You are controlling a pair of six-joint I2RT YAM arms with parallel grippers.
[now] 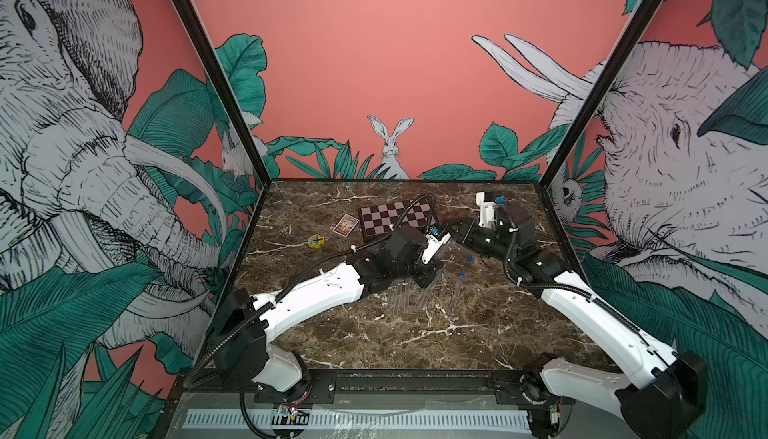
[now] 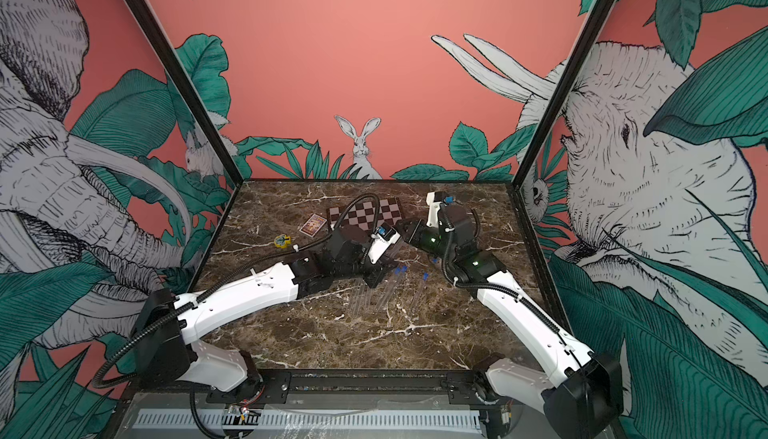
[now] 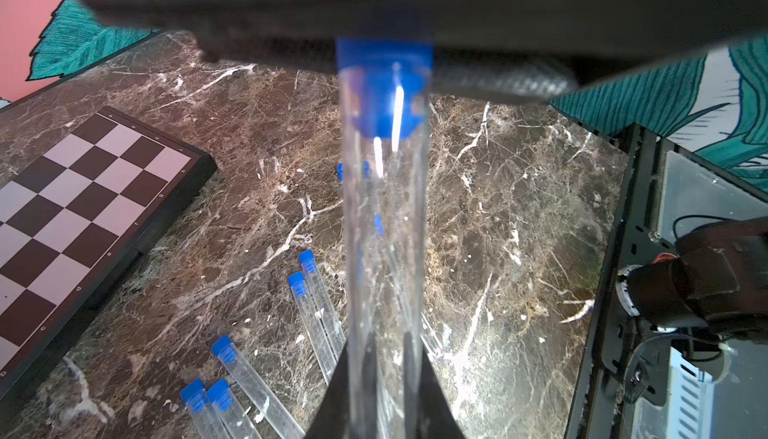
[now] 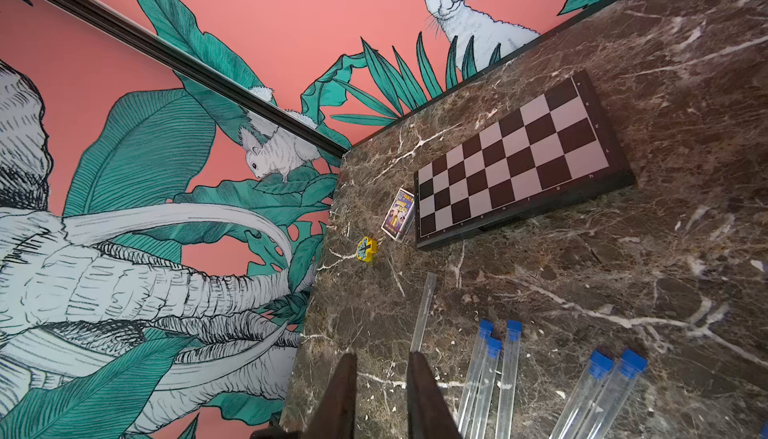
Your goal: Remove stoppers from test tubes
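My left gripper is shut on a clear test tube with a blue stopper in its top, held upright in the left wrist view. A dark body, probably part of the right gripper, covers that top end. In the right wrist view my right gripper has its fingers apart, with nothing seen clearly between them. Several stoppered tubes lie on the marble table below, along with one tube showing no blue stopper.
A checkered board lies at the back middle, with a card box and a small yellow object left of it. Both arms meet above the middle of the table. Dark rails edge the table.
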